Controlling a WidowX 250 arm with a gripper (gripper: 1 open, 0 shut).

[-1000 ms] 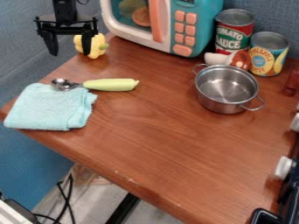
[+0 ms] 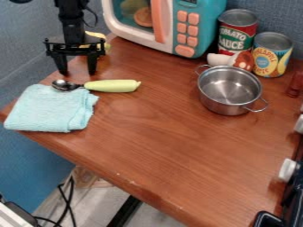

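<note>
My black gripper (image 2: 74,58) hangs at the table's back left, fingers pointing down in front of a yellow object (image 2: 98,39), which is partly hidden behind it. Whether anything is between the fingers is unclear. Below it a metal spoon (image 2: 64,85) with a pale yellow-green handle lies partly on a folded light-blue towel (image 2: 50,111).
A toy microwave (image 2: 166,25) stands at the back, with cans (image 2: 236,34) to its right. A steel pot (image 2: 229,89) sits right of centre. The front middle of the table (image 2: 160,155) is clear. Dark equipment (image 2: 284,195) lines the right edge.
My gripper has moved lower and slightly toward the front, from beside the yellow object to just in front of it, nearer the spoon.
</note>
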